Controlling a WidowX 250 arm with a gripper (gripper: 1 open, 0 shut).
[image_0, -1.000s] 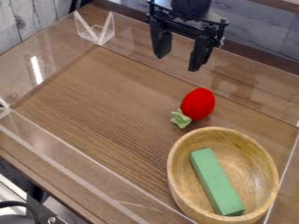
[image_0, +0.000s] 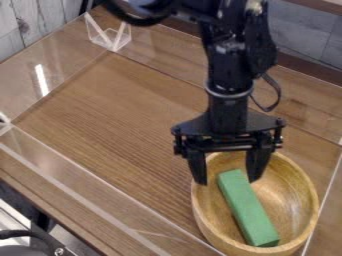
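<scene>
My black gripper (image_0: 234, 150) is low over the back part of a tan bowl (image_0: 298, 195) at the lower right, its fingers open and spread. A green block (image_0: 247, 208) lies in the bowl, just in front of and below the fingers. The red object seen earlier is hidden behind the arm.
The wooden table (image_0: 100, 120) is clear across the left and middle. A clear plastic V-shaped item (image_0: 110, 32) is at the back left, near the edge.
The arm has come forward and down from the back of the table to over the bowl, now covering the red object. The bowl and green block look unmoved.
</scene>
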